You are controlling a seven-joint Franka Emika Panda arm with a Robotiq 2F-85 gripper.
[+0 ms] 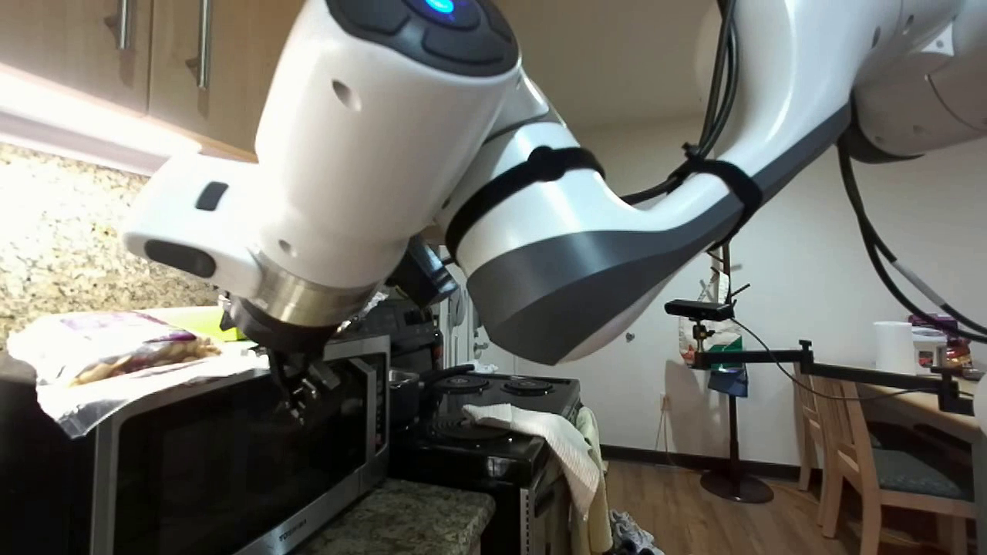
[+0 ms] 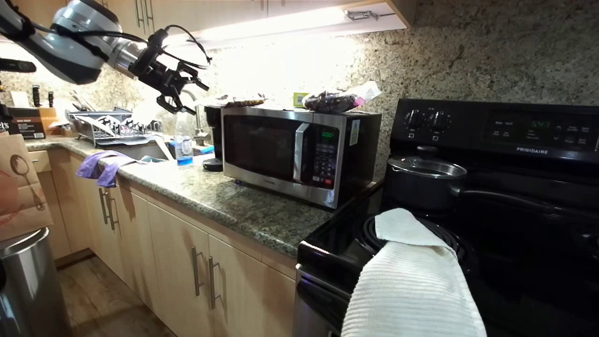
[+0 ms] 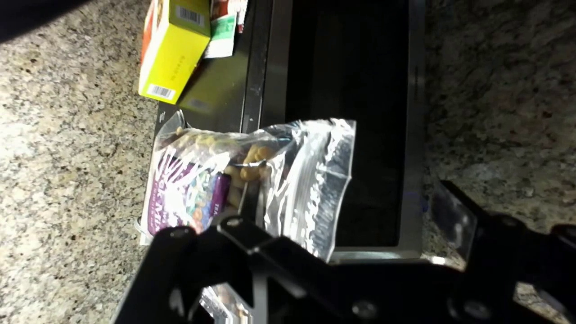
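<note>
My gripper (image 2: 197, 100) stands open above and off the left end of the microwave (image 2: 261, 146) in exterior view 2, with nothing between its fingers. A clear zip bag of trail mix (image 3: 189, 186) with a purple label lies on the microwave top. In the wrist view, one dark finger (image 3: 251, 202) overlaps the bag, and the other finger (image 3: 456, 218) is over the counter side. Exterior view 1 shows the bag (image 1: 120, 347) at the near end, its clear flap hanging past the front edge. Whether any finger touches the bag, I cannot tell.
A yellow box (image 3: 173, 62) and another bag (image 2: 337, 101) are also on the microwave. The stove, with a pot (image 2: 424, 179) and a white towel (image 2: 415, 281), stands beside it. Cabinets (image 1: 139, 55) hang overhead. The counter front (image 2: 236, 210) is clear.
</note>
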